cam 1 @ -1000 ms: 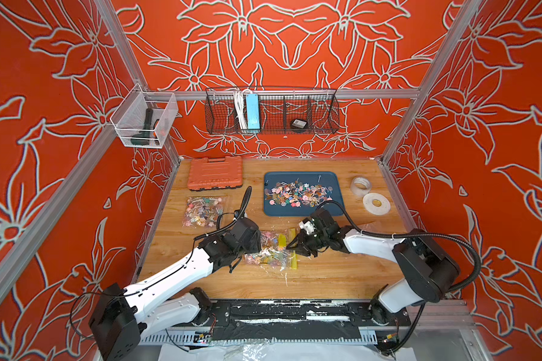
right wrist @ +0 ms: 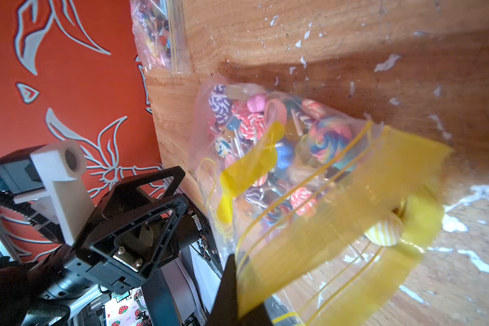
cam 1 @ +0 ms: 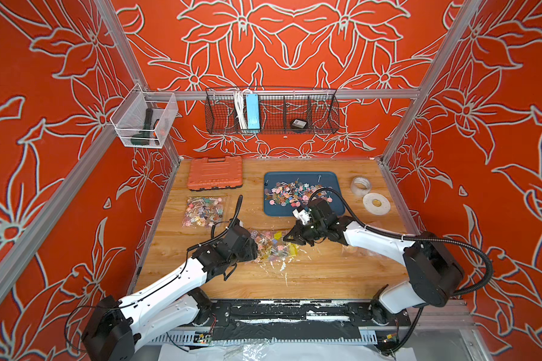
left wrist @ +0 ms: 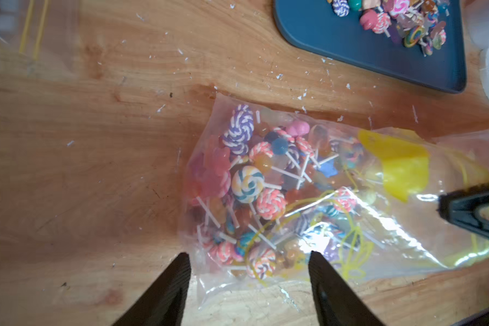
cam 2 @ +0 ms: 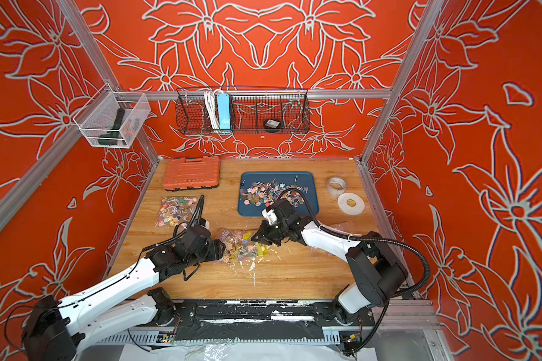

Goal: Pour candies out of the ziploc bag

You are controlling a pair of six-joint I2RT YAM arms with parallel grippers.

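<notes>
A clear ziploc bag of candies (left wrist: pixel 277 201) with a yellow top edge lies on the table between my arms. My right gripper is shut on the near end of its yellow edge, and the mouth gapes in the right wrist view, where a striped candy (right wrist: pixel 384 229) sits close to the opening. Over the bag's closed end, my left gripper stands open, its fingers (left wrist: pixel 165 293) well apart and gripping nothing. In the top left view, a blue tray (cam 1: pixel 272 208) with loose candies in it stands beyond the bag.
Another filled bag (cam 1: pixel 203 211) lies at left, in front of an orange case (cam 1: pixel 215 173). A tape roll (cam 1: pixel 360 186) and a white ring (cam 1: pixel 376 203) are right of the tray. Pale scraps dot the table; its front left is bare.
My right gripper has drawn the yellow edge upward, lifting the mouth. The left gripper has shifted slightly leftward and toward the front, still open.
</notes>
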